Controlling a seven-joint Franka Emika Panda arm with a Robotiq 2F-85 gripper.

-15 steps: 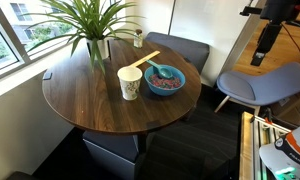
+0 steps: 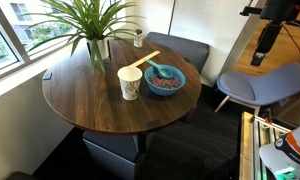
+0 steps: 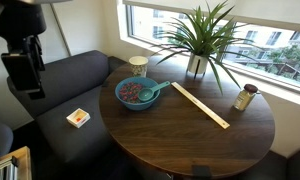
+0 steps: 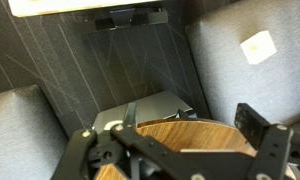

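Note:
My gripper hangs open in the wrist view, its two dark fingers wide apart with nothing between them. In exterior view 1 it is at the upper right, off the table's edge and high above the floor. On the round wooden table [image 2: 75, 105] stands a blue bowl [image 2: 165, 88] of small multicoloured pieces, mostly pink-red. A teal spoon [image 3: 153, 90] rests in the bowl, its handle over the rim. Beside the bowl is an upright patterned paper cup [image 2: 130, 85]. A flat wooden stick [image 3: 199, 105] lies on the tabletop.
A potted plant [image 3: 203, 38] and a small jar [image 3: 245, 97] stand on the table. Grey chairs [image 2: 260, 85] flank it, one bearing a small whitish box [image 3: 78, 118]. Bare tabletop lies toward the front in exterior view 2.

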